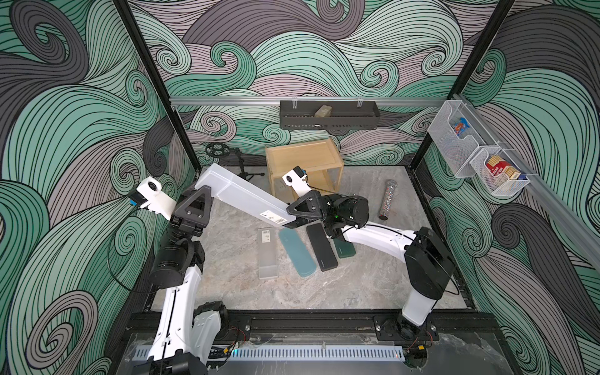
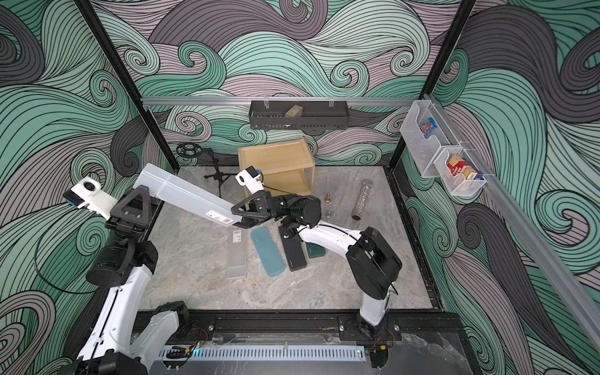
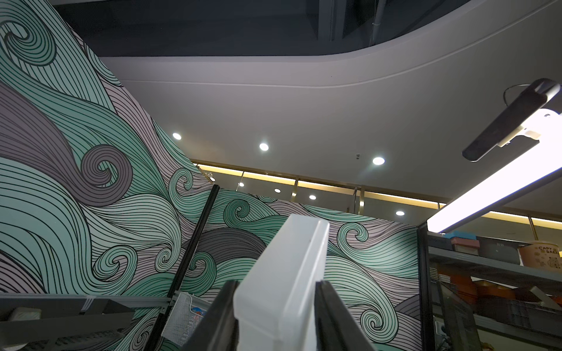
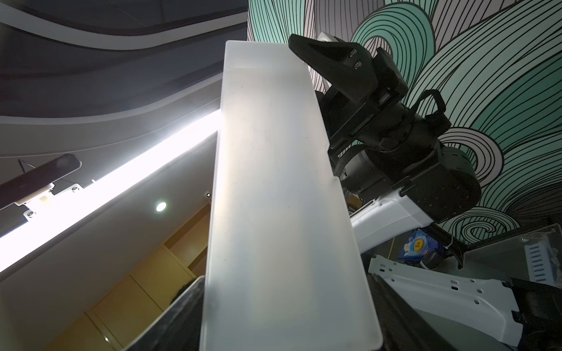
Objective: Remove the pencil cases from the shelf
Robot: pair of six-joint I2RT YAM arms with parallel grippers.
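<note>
A long translucent white pencil case (image 1: 247, 198) hangs slanted in the air between my two arms. My left gripper (image 1: 201, 192) is shut on its upper left end; in the left wrist view that end of the case (image 3: 281, 286) sits between the fingers. My right gripper (image 1: 298, 217) is shut on the lower right end, and the case (image 4: 275, 193) fills the right wrist view between its fingers. On the table lie a clear case (image 1: 267, 256), a teal case (image 1: 297, 253), a black case (image 1: 322, 248) and a dark green case (image 1: 345, 248), partly covered by the right arm.
The wooden shelf (image 1: 303, 155) stands at the back, its lower part partly hidden by my right arm. A dark tray (image 1: 330, 118) hangs above it. A bead-filled tube (image 1: 388, 200) lies at right; mesh baskets (image 1: 453, 138) hang beyond. The table's front is clear.
</note>
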